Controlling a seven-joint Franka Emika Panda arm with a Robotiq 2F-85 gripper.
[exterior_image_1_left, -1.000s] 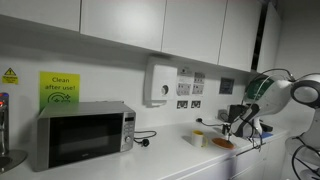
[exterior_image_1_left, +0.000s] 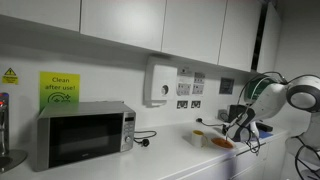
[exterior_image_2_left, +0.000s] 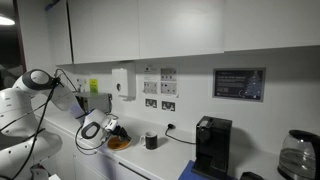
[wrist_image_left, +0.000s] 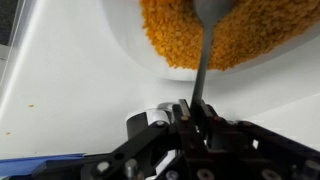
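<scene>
In the wrist view my gripper is shut on the handle of a metal spoon (wrist_image_left: 204, 62). The spoon's bowl end reaches into orange grains, perhaps lentils (wrist_image_left: 175, 35), that lie in a white dish (wrist_image_left: 135, 45). Seen from outside, the orange contents (exterior_image_1_left: 222, 142) show on the counter below my gripper (exterior_image_1_left: 238, 134). In the second exterior view the dish (exterior_image_2_left: 118, 148) is beneath the arm, its orange inside visible. A pale mug (exterior_image_1_left: 197, 139) stands beside it. How deep the spoon sits in the grains is hard to tell.
A white mug (exterior_image_2_left: 150, 141) is close to the dish, and a black coffee machine (exterior_image_2_left: 211, 142) stands farther along the counter. At the other end is a microwave (exterior_image_1_left: 85, 133). Wall cabinets (exterior_image_2_left: 170, 30) hang above. Bare counter (exterior_image_1_left: 165, 150) lies between microwave and mug.
The gripper and forearm have shifted slightly near the dish. The mug and dish look unmoved.
</scene>
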